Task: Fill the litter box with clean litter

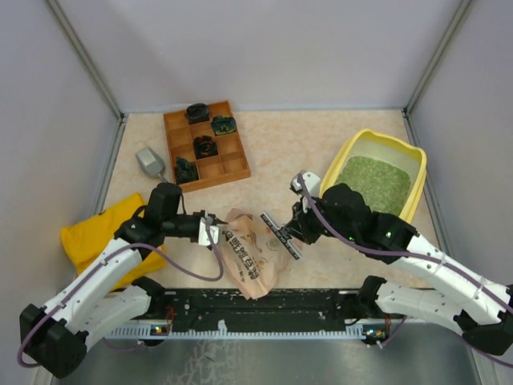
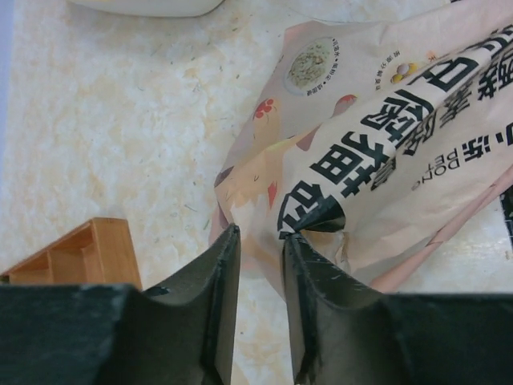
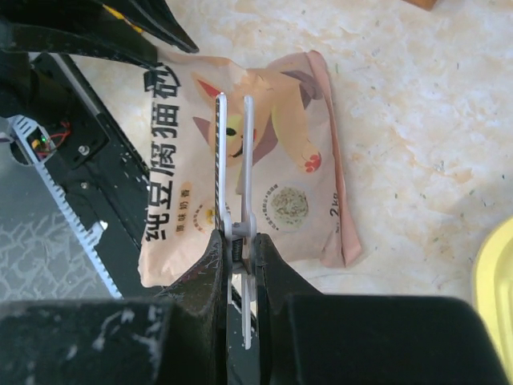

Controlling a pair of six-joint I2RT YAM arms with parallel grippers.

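The pink litter bag point(image 1: 252, 255) lies in the front middle, its printed face creased and drawn up toward the left gripper. My left gripper is at the bag's upper left corner, fingers apart; one finger point(image 2: 292, 265) touches the bag by a dark fold or opening, and pink bag material shows in the gap. My right gripper is shut on a long clip point(image 1: 280, 236) with two pale bars, gripped at its middle and held above the bag. At the right stands the yellow litter box point(image 1: 423, 172), with green litter point(image 1: 371, 181) covering its floor.
A wooden divided tray point(image 1: 234, 164) holding several dark bundles sits at the back left. Beside it lies a grey scoop point(image 1: 150, 162). A yellow cloth or bag point(image 1: 88, 245) occupies the left edge. The table's back middle is clear.
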